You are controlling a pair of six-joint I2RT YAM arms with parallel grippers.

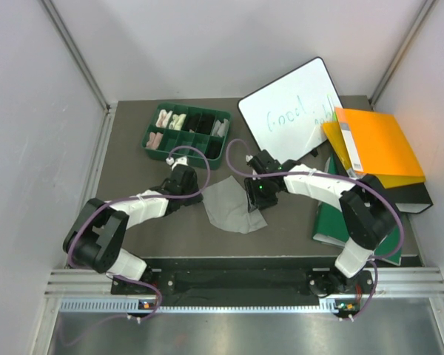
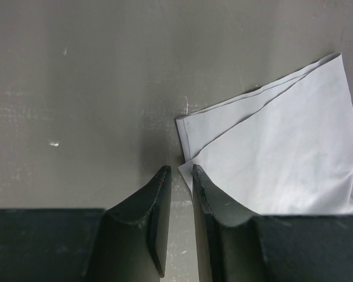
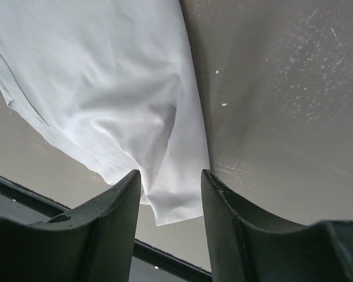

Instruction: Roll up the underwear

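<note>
A light grey cloth garment (image 1: 226,203) lies flat on the table between my two grippers, with folds and layered edges along its sides. In the left wrist view my left gripper is part open over the left corner of the cloth (image 2: 270,141), one finger at that corner; whether it touches cannot be told. In the right wrist view my right gripper stands open above the narrow near end of the cloth (image 3: 117,82), with nothing seen held between its fingers.
A green divided box (image 1: 187,126) with rolled items stands behind the cloth. A whiteboard (image 1: 281,103) lies at the back right, beside a stack of folders (image 1: 385,148). The table's front edge is close below the cloth; bare table is free at the left.
</note>
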